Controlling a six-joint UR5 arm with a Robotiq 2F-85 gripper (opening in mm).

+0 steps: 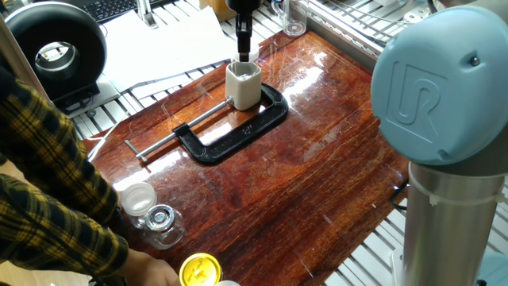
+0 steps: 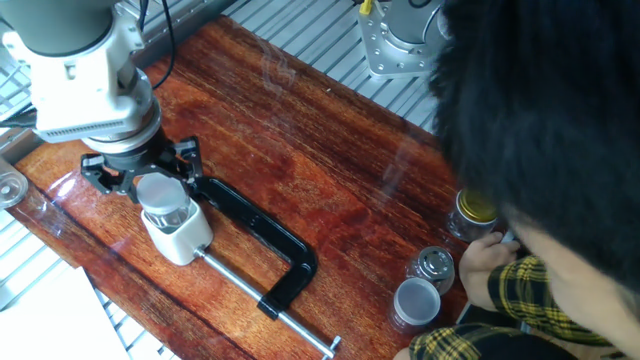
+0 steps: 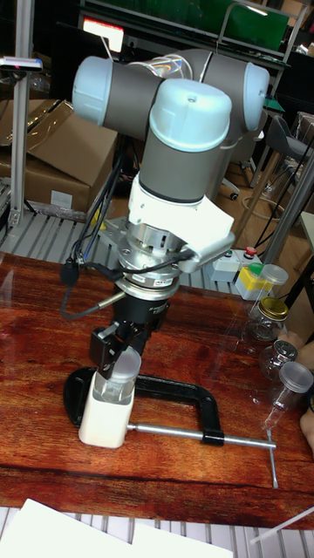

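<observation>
A clear jar with a whitish lid (image 2: 163, 193) stands in a cream holder (image 2: 181, 240), its lower part hidden by the holder walls. The black C-clamp (image 1: 238, 137) lies on the table with its screw end against the holder (image 1: 244, 89). Close over the jar hangs my gripper (image 2: 145, 174), open, its fingers spread wide on either side of the lid region. In exterior view 3 one dark finger (image 3: 104, 346) is beside the lid (image 3: 127, 364); whether it touches cannot be told.
Several lidded jars stand near a person's hand, among them a yellow-lidded jar (image 1: 199, 272) and a silver-lidded jar (image 1: 163, 226). Another clear jar (image 1: 294, 17) stands at the table's far edge. White paper (image 1: 171, 44) lies beyond the table. Much of the wooden table (image 1: 317, 175) is bare.
</observation>
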